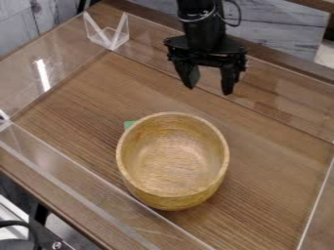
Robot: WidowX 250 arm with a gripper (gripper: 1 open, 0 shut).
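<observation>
The black robot arm reaches down from the top centre of the camera view, and its gripper point(209, 74) hangs open over the back part of the wooden surface, with nothing seen between its fingers. In front of it lies a large yellow round bowl point(173, 161), empty. A small green item point(128, 126) peeks out from behind the bowl's upper left rim, mostly hidden.
The wooden table point(72, 112) is clear on the left and right. Clear plastic panels edge it at left and right, with a small clear piece point(111, 29) at the back left. A grey marbled wall stands behind.
</observation>
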